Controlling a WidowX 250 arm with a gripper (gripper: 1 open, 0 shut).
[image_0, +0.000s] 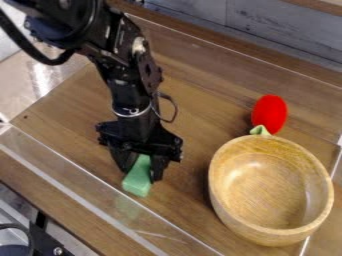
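My black gripper is low over the front middle of the wooden table, its fingers around a small green object whose upper part is hidden under them; I cannot tell whether it grips it. The green object's lower end shows below the fingertips, left of the large wooden bowl.
A red object with a green stem lies behind the bowl at the right. The back and left of the table are clear. A clear rail runs along the front edge, and a grey wall stands at the back.
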